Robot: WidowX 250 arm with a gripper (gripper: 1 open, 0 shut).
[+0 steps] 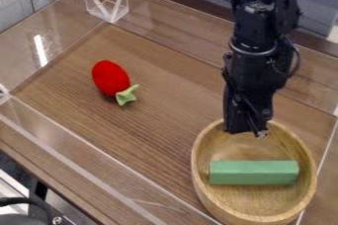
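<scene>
My black gripper (259,128) points down over the back part of a round wooden bowl (214,197) at the lower right, shut, with nothing visible between its fingers. A green block (254,173) lies in the bowl, below and in front of the gripper. At the left, a red rounded object (110,77) with a small green piece (126,95) at its lower end lies on the wooden table (119,150).
A clear or white plastic piece (103,2) stands at the back left edge. The middle and lower left of the table are bare.
</scene>
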